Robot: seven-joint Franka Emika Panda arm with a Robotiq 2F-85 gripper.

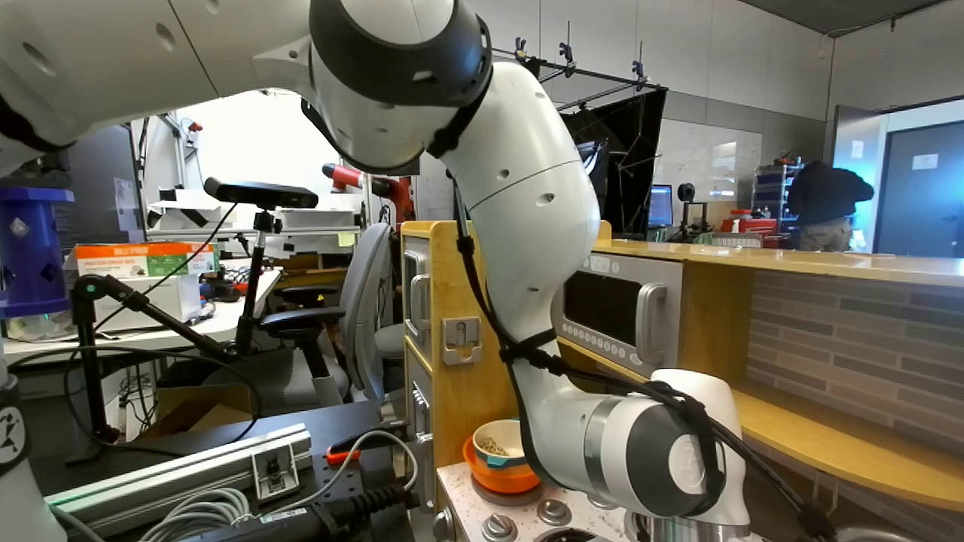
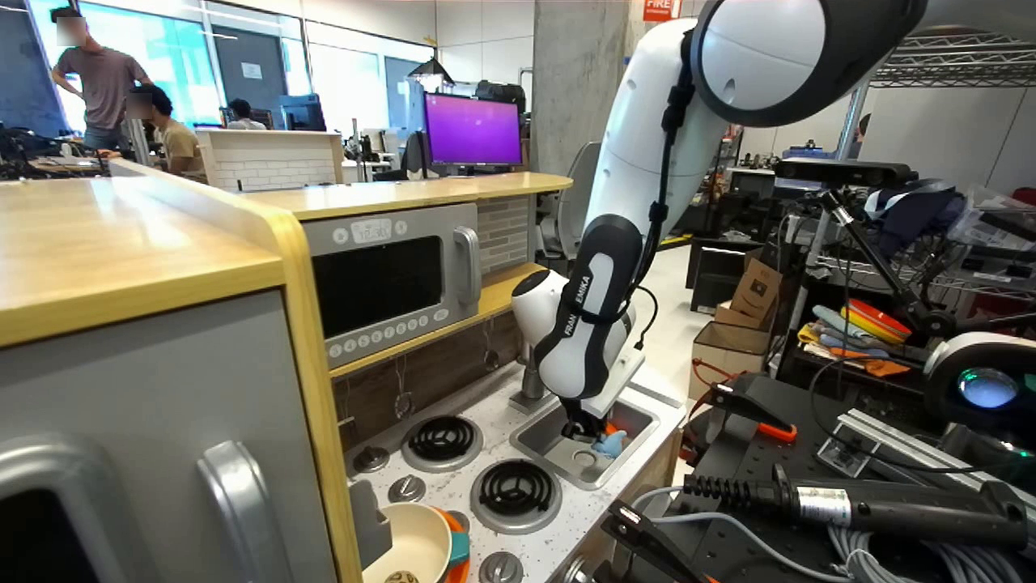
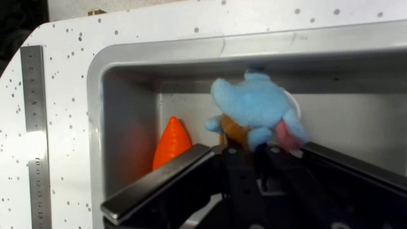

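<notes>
A light-blue plush toy with pink and brown parts is at the tips of my gripper, whose fingers are shut on it. In the wrist view it appears above the floor of the grey sink. In exterior view 2 the blue plush shows beside the dark gripper, at the sink. A pointed orange object lies on the sink floor, left of the plush in the wrist view. Exactly which part of the toy is pinched is hidden by the fingers.
The faucet stands behind the sink. Stove burners lie beside it, with a cream pot further along. A microwave is above the counter. A metal ruler lies along the sink's outer edge.
</notes>
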